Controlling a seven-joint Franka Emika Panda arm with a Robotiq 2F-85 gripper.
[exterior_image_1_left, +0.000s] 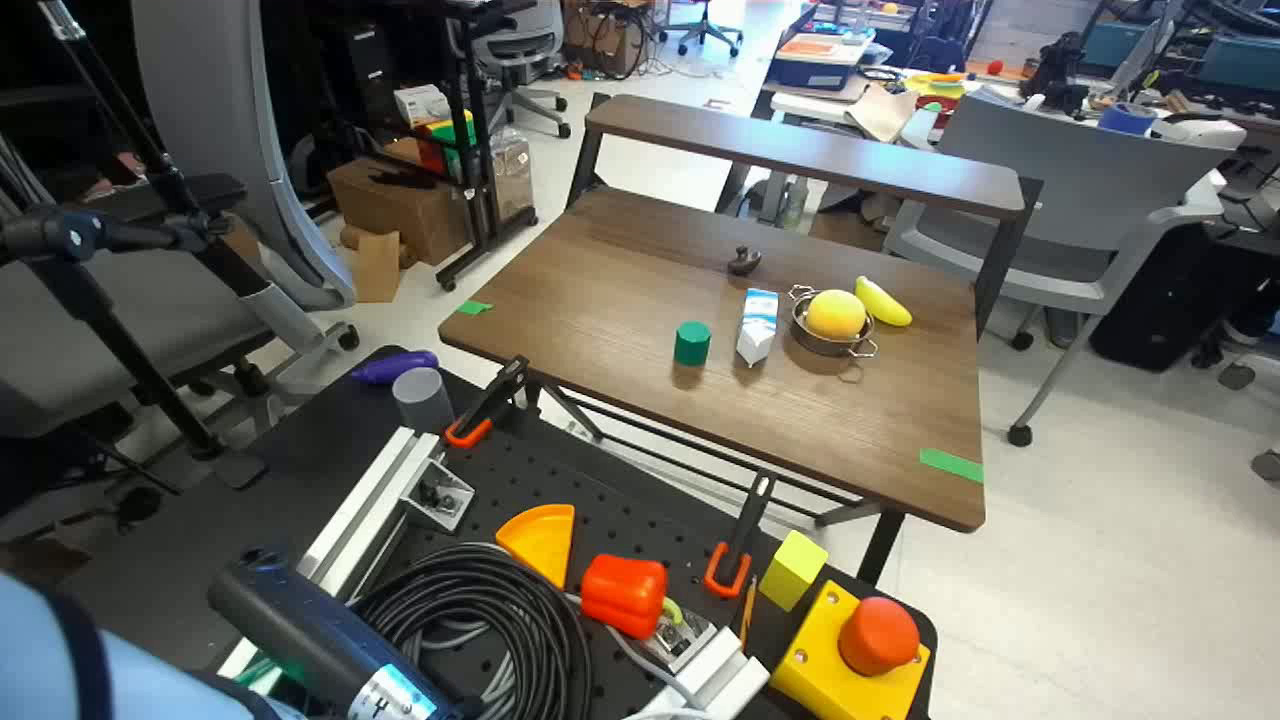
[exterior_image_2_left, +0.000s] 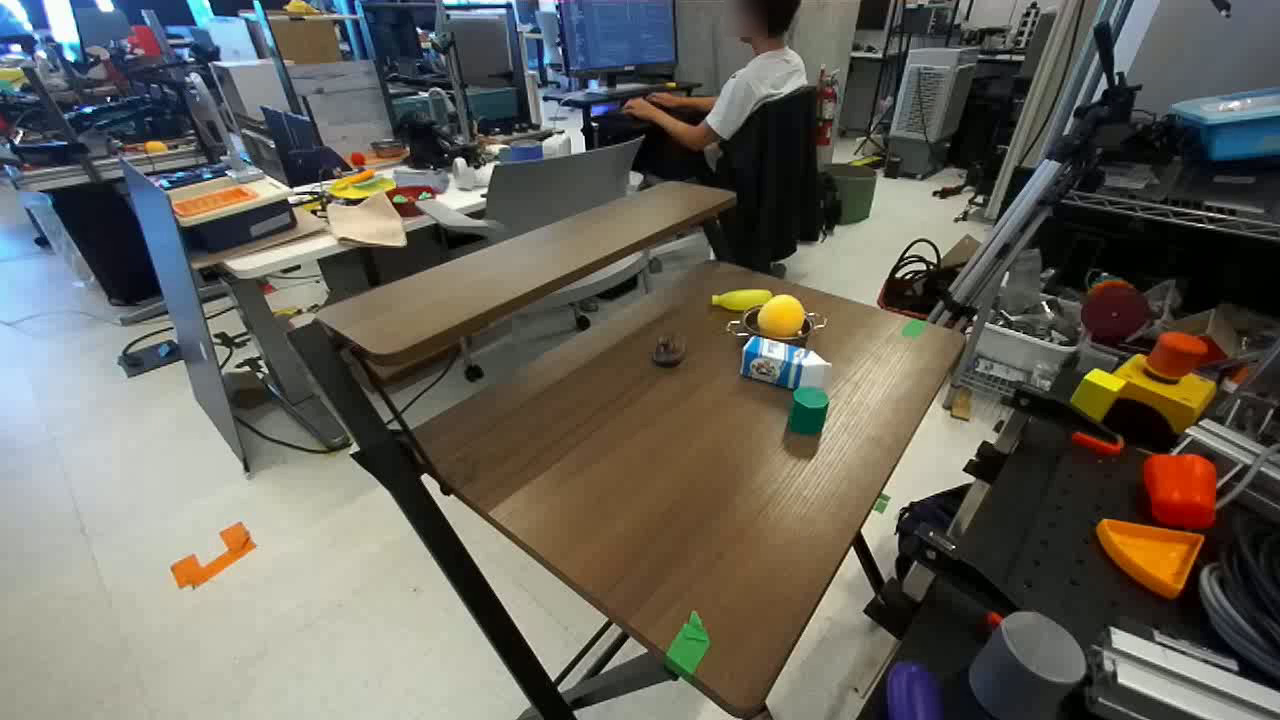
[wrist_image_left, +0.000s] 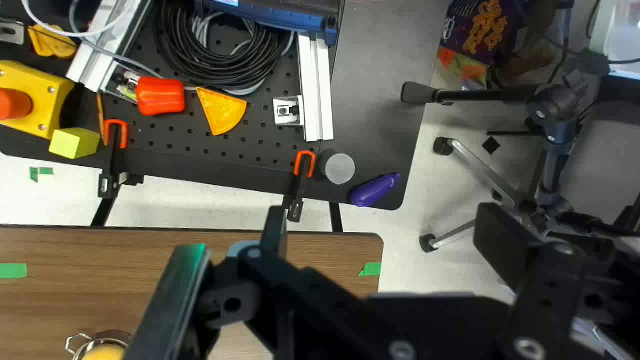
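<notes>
In the wrist view my gripper stands open over the table's near edge, its dark fingers (wrist_image_left: 177, 300) wide apart and nothing held between them. Both exterior views leave the gripper out of sight. On the brown table (exterior_image_1_left: 576, 276) a yellow round fruit (exterior_image_1_left: 836, 313) rests in a small metal pot (exterior_image_1_left: 819, 342). Behind the pot lies a yellow banana-like item (exterior_image_1_left: 883, 301). A blue and white carton (exterior_image_1_left: 757, 324) lies on its side next to the pot. The green cylinder (exterior_image_1_left: 692, 343) stands apart, and a small dark object (exterior_image_1_left: 744, 260) sits farther back.
A raised shelf (exterior_image_1_left: 792, 150) spans the table's back. Across a gap, the black pegboard bench (exterior_image_1_left: 480, 504) carries an orange pepper (exterior_image_1_left: 624, 594), an orange wedge (exterior_image_1_left: 540, 540), a yellow block (exterior_image_1_left: 793, 570), a grey cup (exterior_image_1_left: 421, 398) and coiled cable. The table's left half is clear.
</notes>
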